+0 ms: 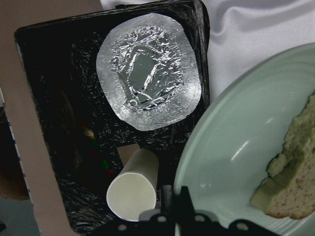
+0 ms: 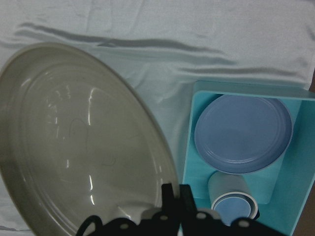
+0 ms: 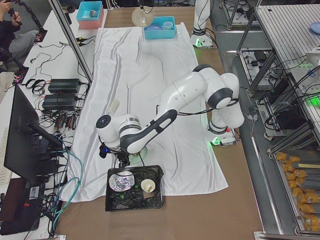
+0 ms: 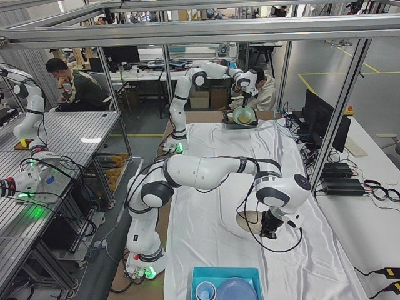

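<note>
In the left wrist view a pale green plate (image 1: 221,152) holding a piece of bread (image 1: 290,177) sits in my left gripper, shut on its rim, beside a black tray (image 1: 69,137) containing a foil dish (image 1: 147,69) and a paper cup (image 1: 130,194). My right gripper is shut on the rim of a beige plate (image 2: 78,137), beside a cyan bin (image 2: 285,196) with a blue plate (image 2: 243,130) and cups (image 2: 231,201).
A white cloth (image 3: 140,70) covers the middle of the table and is largely clear. Monitors, cables and a frame post line one side.
</note>
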